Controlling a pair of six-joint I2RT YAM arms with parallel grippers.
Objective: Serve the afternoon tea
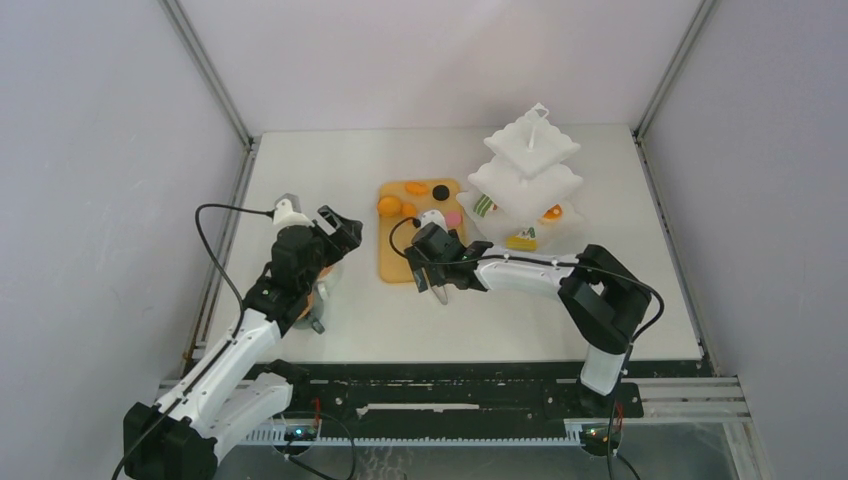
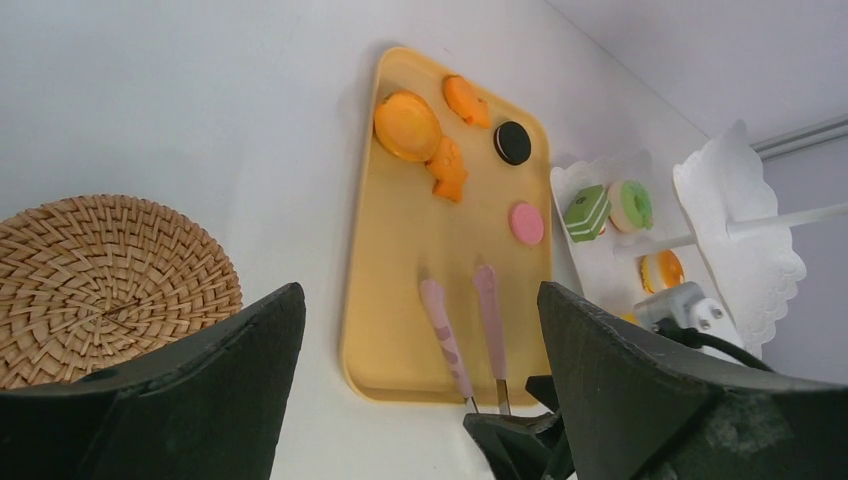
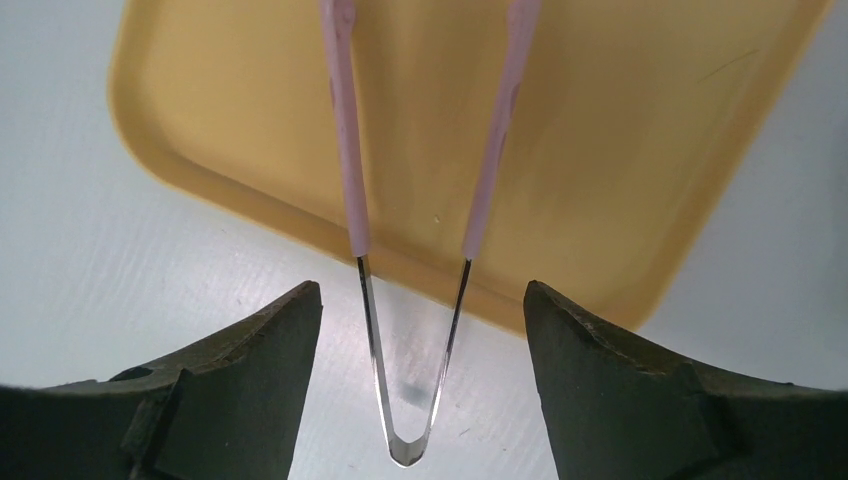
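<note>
Pink-tipped metal tongs lie across the front edge of an orange tray. My right gripper is open over them, its fingers either side of the tongs. The tray also holds orange pieces, a dark cookie and a pink disc. My left gripper hangs open and empty left of the tray, above a round wicker piece. A white tiered stand stands right of the tray, with small cakes and pastries on its lowest tier.
Teaware, partly hidden under my left arm, sits at the table's left. The white table is clear along the back left and front middle. Walls border both sides, close beside the table.
</note>
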